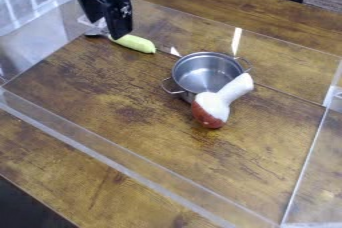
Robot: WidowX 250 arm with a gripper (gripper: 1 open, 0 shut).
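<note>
My gripper [115, 27] hangs at the upper left in the camera view, open, its dark body over the back left of the wooden table, just above and left of a pale green corn-like vegetable [134, 43]. A steel pot [201, 68] with side handles stands right of centre. A white and red-brown mushroom-like object [211, 110] lies at the pot's front right, its white end reaching up along the rim. A grey metal utensil [96, 34] is partly visible under the gripper.
Clear low walls [307, 162] border the wooden workspace [107, 132]. The front left and middle of the table are bare.
</note>
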